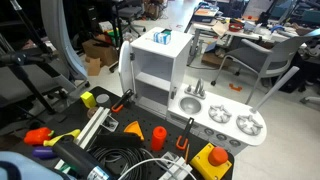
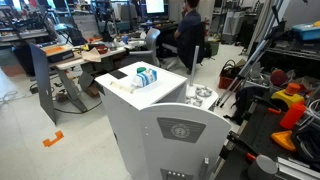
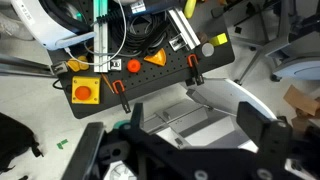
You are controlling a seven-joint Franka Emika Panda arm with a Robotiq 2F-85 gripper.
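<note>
In the wrist view my gripper stands open, its black fingers wide apart and nothing seen between them. Below it lies the toy kitchen's white cabinet (image 3: pixel 205 130), partly hidden by the gripper. Exterior view 1 shows the cabinet (image 1: pixel 153 88) with its front open onto two shelves and its door (image 1: pixel 126 68) swung out to the left. A blue and white packet (image 1: pixel 162 36) rests on top. From the other side, the curved door (image 2: pixel 180 135) hides the inside. I cannot make out the gripper clearly in either exterior view.
Beside the cabinet are a small sink (image 1: pixel 190 105) and several toy burners (image 1: pixel 220 114). The black table holds coiled cables (image 3: pixel 152 38), a red round piece (image 3: pixel 134 66), a yellow box with a red button (image 3: pixel 84 92) and red-handled clamps (image 3: pixel 121 96). A chair (image 1: pixel 268 60) stands behind.
</note>
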